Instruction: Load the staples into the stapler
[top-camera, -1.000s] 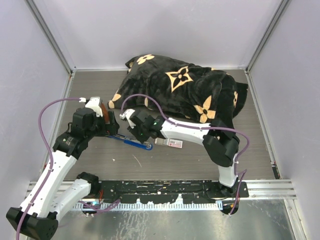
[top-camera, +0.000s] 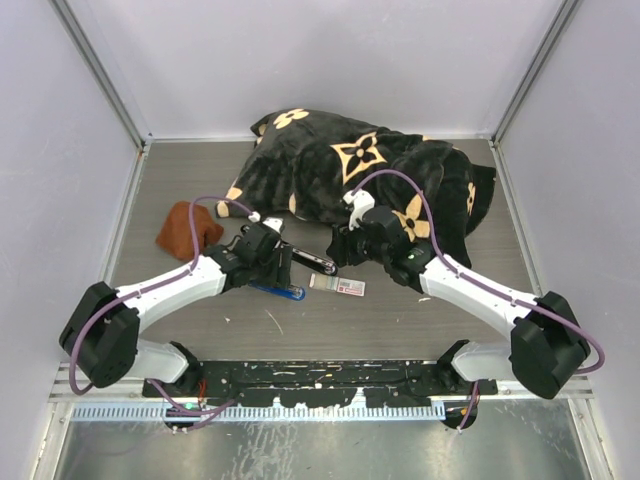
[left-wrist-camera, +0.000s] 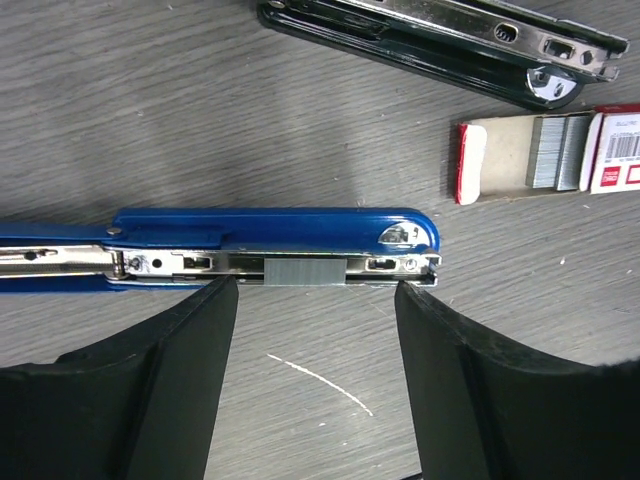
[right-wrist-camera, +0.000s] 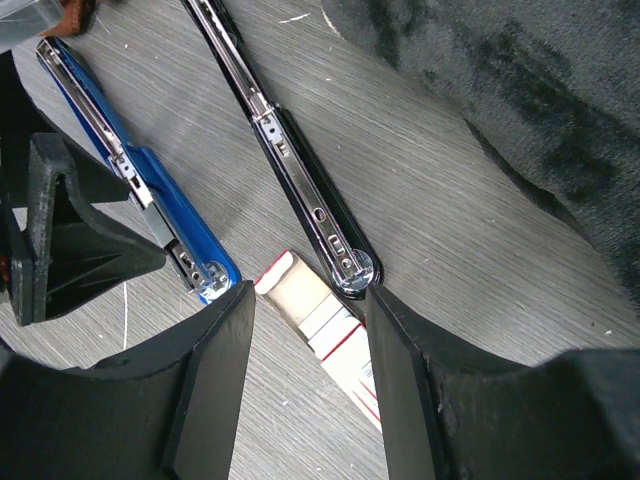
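Note:
The blue stapler lies opened flat on the table, and a strip of staples sits in its metal channel. Over its near side hangs my left gripper, its fingers parted with nothing between them. A black stapler also lies opened out, farther back; I see no staple strip in the part of its channel that shows. Beside its end is the staple box, its tray slid out with grey staples inside. My right gripper is open and empty above the box and black stapler.
A dark patterned blanket covers the back of the table, close behind the black stapler. On the left lies a brown cloth. The front right of the table is clear. Both grippers are near each other at the middle.
My right gripper has moved right, away from the blue stapler to the box and black stapler. My left gripper has come right, from the table's left side to over the blue stapler.

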